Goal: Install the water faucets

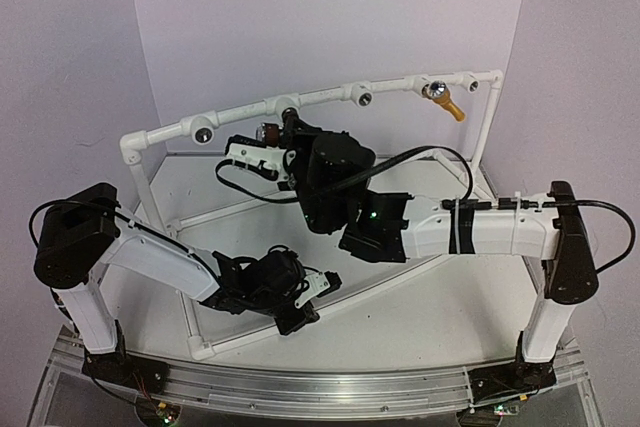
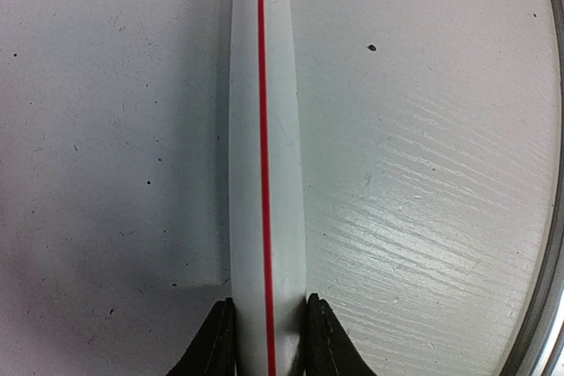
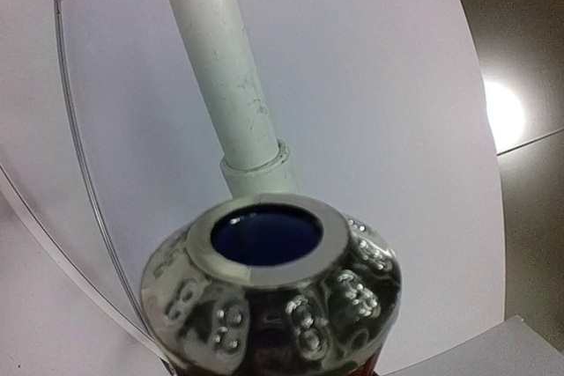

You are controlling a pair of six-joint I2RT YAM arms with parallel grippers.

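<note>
The white pipe frame (image 2: 247,173) runs up through the left wrist view with a red line along it. Its lower rail sits between the fingers of my left gripper, which is shut on it. A reddish-brown faucet (image 1: 268,133) with a chrome end (image 3: 264,297) is held in my right gripper, below the upper rail (image 1: 320,96) in the top view. That chrome end, with a dark blue hole, fills the lower right wrist view and hides the right fingers. A yellow-handled faucet (image 1: 451,106) is on the upper rail at right.
Along the upper rail are open sockets, such as the left one (image 1: 203,134), the middle one (image 1: 363,98) and the far right one (image 1: 473,85). My right arm (image 1: 430,227) crosses the frame and covers part of it.
</note>
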